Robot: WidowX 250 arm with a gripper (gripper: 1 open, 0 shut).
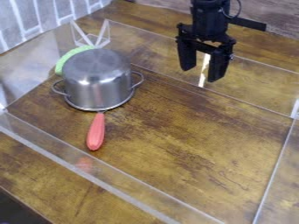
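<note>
My black gripper (205,52) hangs at the top right, its two fingers apart and open, over a bare stretch of wooden surface. A thin pale object (205,77) stands out just below and behind it; what it is I cannot tell. Left of the gripper sit a steel pot (96,77) with two side handles and, below it, a long red object (97,131) lying on the wood.
A green item (68,58) lies behind the pot at the upper left, near a white wire piece. Clear plastic walls edge the wooden surface (187,157), whose middle and right are free.
</note>
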